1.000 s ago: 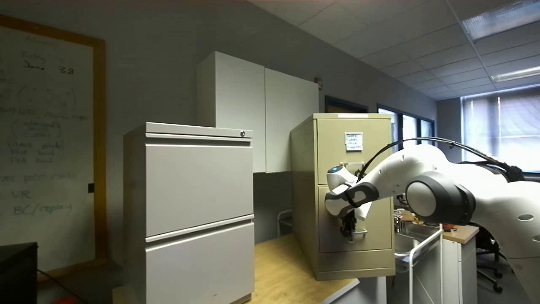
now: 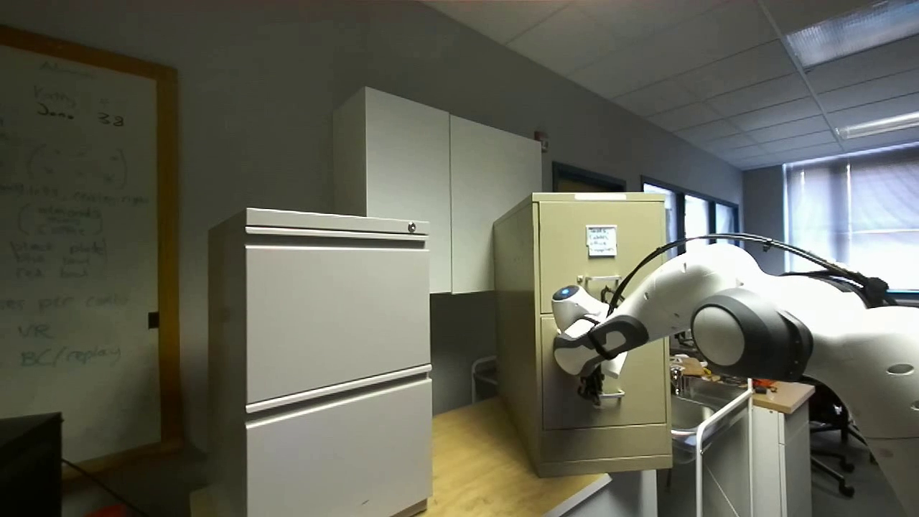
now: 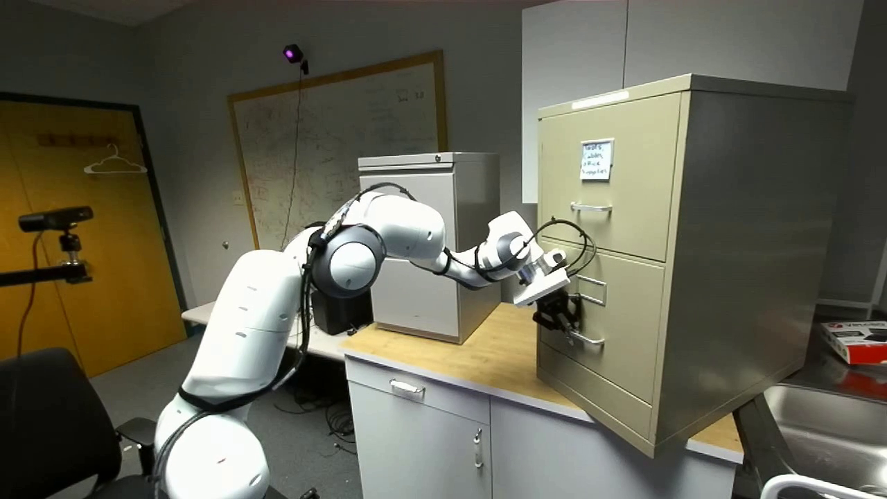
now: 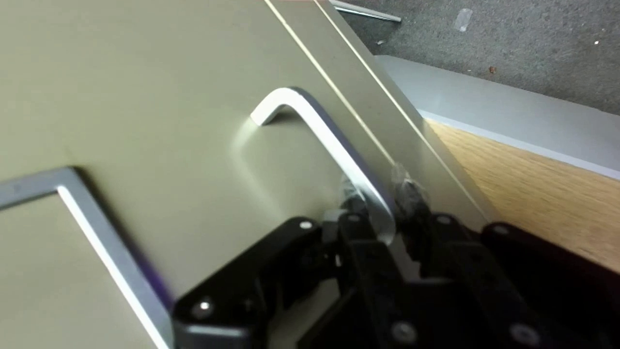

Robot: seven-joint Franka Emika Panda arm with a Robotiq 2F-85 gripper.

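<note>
In the wrist view a silver bar handle (image 4: 326, 134) runs diagonally across the tan drawer front (image 4: 174, 87). My gripper is shut on its lower end, one finger on each side of the bar. The tan filing cabinet (image 2: 603, 345) has two drawers, and both sit flush with its face. The handle (image 3: 588, 339) belongs to the lower drawer (image 3: 624, 308). From the second exterior side my gripper (image 3: 569, 328) is at the left end of that handle. The fingertips are partly hidden behind the bar and blurred.
A silver label frame (image 4: 110, 256) is fixed on the drawer front. The cabinet stands on a wooden counter (image 3: 466, 366), partly past its front edge. A grey cabinet (image 2: 336, 327) stands to the left, and a sink (image 3: 831, 432) lies at the right. Open floor (image 4: 523, 52) shows before the counter.
</note>
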